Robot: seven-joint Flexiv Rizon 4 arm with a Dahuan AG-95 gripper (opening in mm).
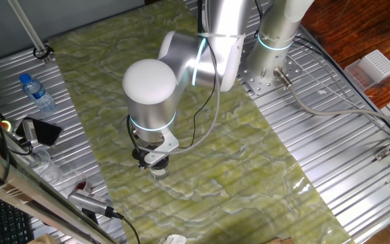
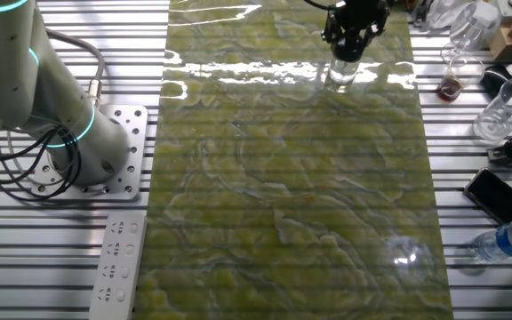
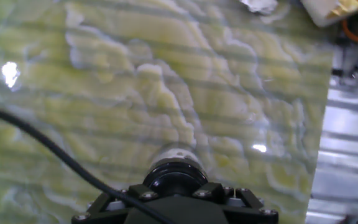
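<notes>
In the wrist view a small jar with a round black top (image 3: pixel 176 177) sits at the bottom centre, between the fingers of my gripper. The fingers close in on both sides of the black top and appear to hold it. In exterior view 2 the jar's clear lower part (image 2: pixel 341 73) stands on the green marbled sheet, under the dark gripper (image 2: pixel 354 31). Exterior view 1 has the gripper (image 1: pixel 157 160) pointing down, with the pale jar bottom (image 1: pixel 159 173) just below it. Whether the jar contains anything cannot be made out.
A water bottle (image 1: pixel 38 93), a phone (image 1: pixel 45 132) and clear cups (image 2: pixel 505 111) stand beside the sheet. A black cable (image 3: pixel 51 146) crosses the wrist view. Most of the green sheet (image 2: pixel 292 196) is bare. A power strip (image 2: pixel 117 267) lies near the arm's base.
</notes>
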